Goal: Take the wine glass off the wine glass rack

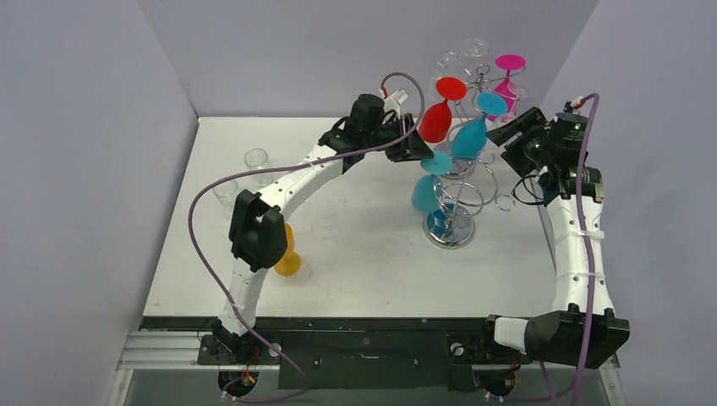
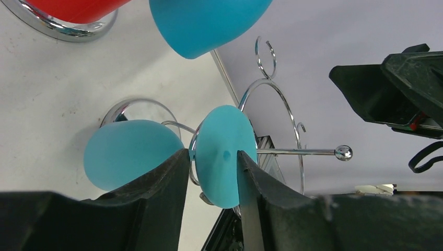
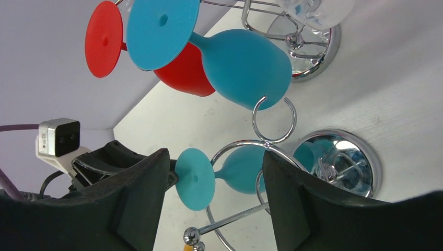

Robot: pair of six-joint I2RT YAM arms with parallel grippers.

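A light-blue wine glass hangs upside down on the near, lower rack [image 1: 478,203]; its round foot [image 2: 222,162] faces up and its bowl [image 2: 130,154] points down. My left gripper is part open at that foot, which shows between and beyond its fingertips; whether they touch it I cannot tell. In the right wrist view the left gripper's dark finger [image 3: 172,175] reaches the foot's edge. My right gripper [image 1: 511,135] stands at the rack's right side, part open, with nothing seen held between its fingers.
Behind, a taller rack carries a red glass [image 1: 436,123], a blue glass [image 1: 470,138], a pink glass [image 1: 505,91] and clear ones. A yellow glass [image 1: 288,265] and clear glasses [image 1: 256,159] stand on the left of the table. The table's front middle is free.
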